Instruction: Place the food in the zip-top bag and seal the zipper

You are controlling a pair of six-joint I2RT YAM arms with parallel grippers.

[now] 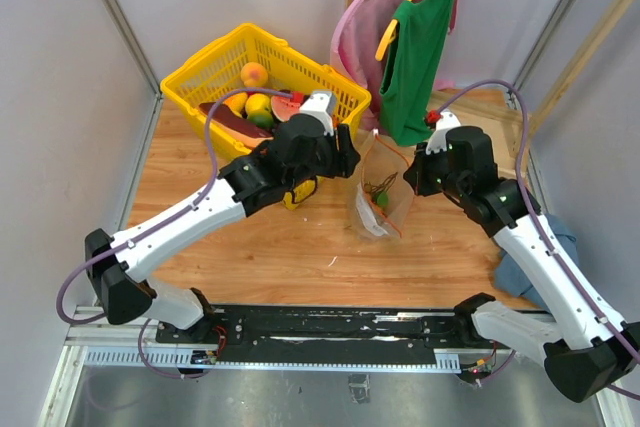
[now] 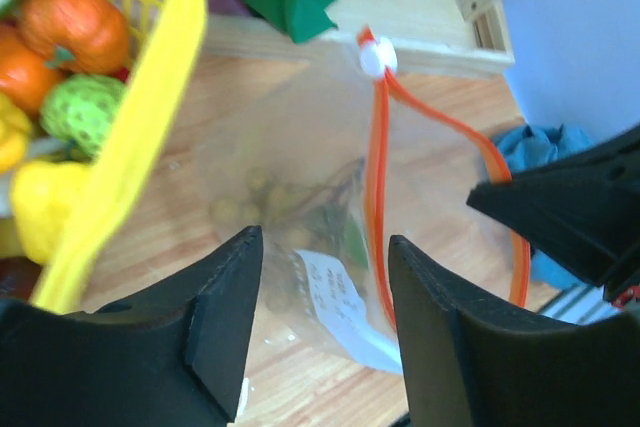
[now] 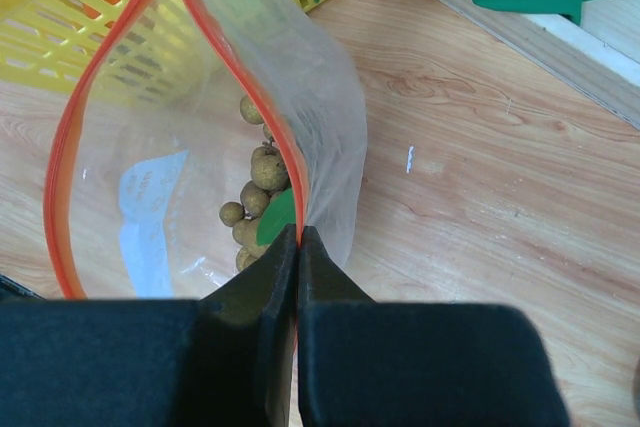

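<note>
The clear zip top bag [image 1: 372, 212] stands open on the wooden table, orange zipper edges up, with round brownish food [image 3: 267, 172] and a green leaf [image 3: 275, 217] inside. My right gripper is shut on the bag's orange edge, as the right wrist view shows. My left gripper is part open above the bag's other side, its fingers apart, with nothing clearly between them; the orange edge shows beyond them.
A yellow basket [image 1: 205, 67] of fruit and vegetables stands back left, close beside the bag. Green and pink garments [image 1: 415, 62] hang at the back. A blue cloth [image 1: 530, 267] lies at the right. The front table is clear.
</note>
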